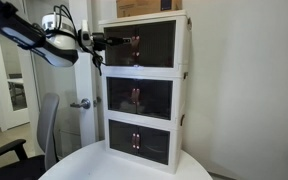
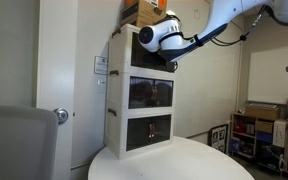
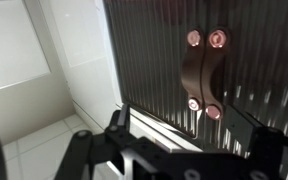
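Observation:
A white three-tier cabinet [image 1: 151,73] with dark doors stands upright on a round white table [image 1: 94,166]. At its top tier, my gripper [image 1: 122,42] is near the door handles. From the wrist, two brown strap handles with copper-coloured fixings, the left handle [image 3: 192,72] and the right handle [image 3: 211,78], hang side by side on the ribbed dark doors. My gripper is open, with its fingers spread wide to either side below the handles. No handle appears gripped. In exterior view 2 the arm hides part of the top tier and the gripper.
A cardboard box [image 1: 149,7] rests on the cabinet top. A grey office chair [image 1: 41,135] is left of the table, in front of a door [image 1: 69,90]. The table's front surface is clear. Shelves [image 2: 256,138] stand far off at the right.

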